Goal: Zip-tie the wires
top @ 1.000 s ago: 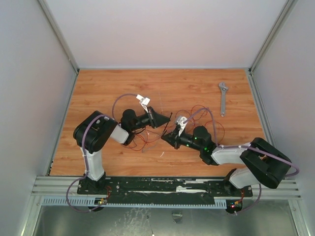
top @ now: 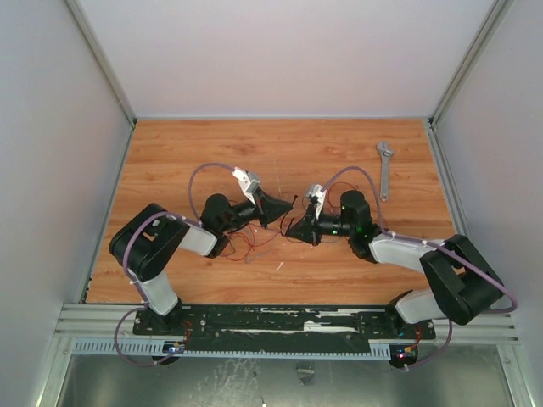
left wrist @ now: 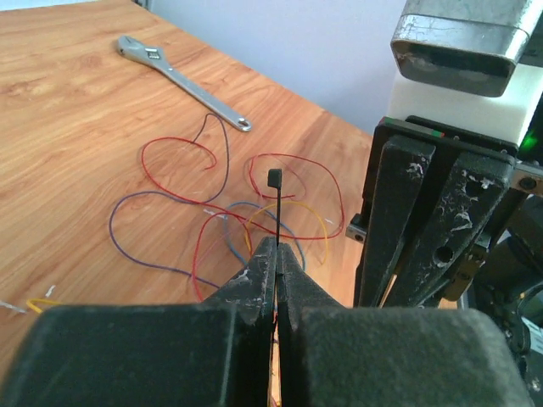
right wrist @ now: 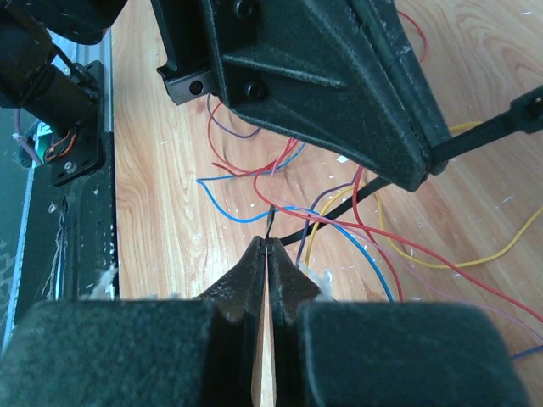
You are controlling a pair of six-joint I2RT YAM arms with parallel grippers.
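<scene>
A black zip tie (right wrist: 479, 134) runs between the two grippers near the middle of the table. My left gripper is shut, with the thin tie, its small head upright, at its fingertips. My right gripper is shut on the other, lower length of the tie, below the left gripper's body. Coloured wires (right wrist: 407, 240) in red, blue, yellow and purple lie loosely on the wood beneath; whether the tie loops round them is unclear.
A steel wrench (top: 383, 170) lies at the right of the wooden table. The back of the table is clear; walls enclose the sides and back.
The right gripper has moved a little to the right, with its arm shifting too. The left arm has shifted slightly, its gripper staying near the same spot.
</scene>
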